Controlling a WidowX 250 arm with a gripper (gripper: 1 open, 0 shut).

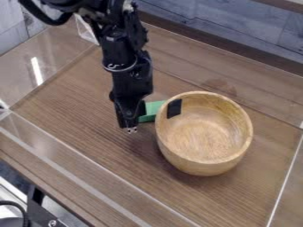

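My black gripper [130, 121] hangs low over the wooden table, just left of a green object [151, 110] that is partly hidden behind a large tan bowl [207, 142]. A small dark piece [174, 108] shows at the bowl's upper left rim. The gripper's fingertips are small and dark; it appears shut, and I cannot make out anything held between them.
The table [71, 133] is clear to the left and in front. A dark brown edge runs along the back and a thin white line along the right side. A black cable lies at the bottom left corner, off the table.
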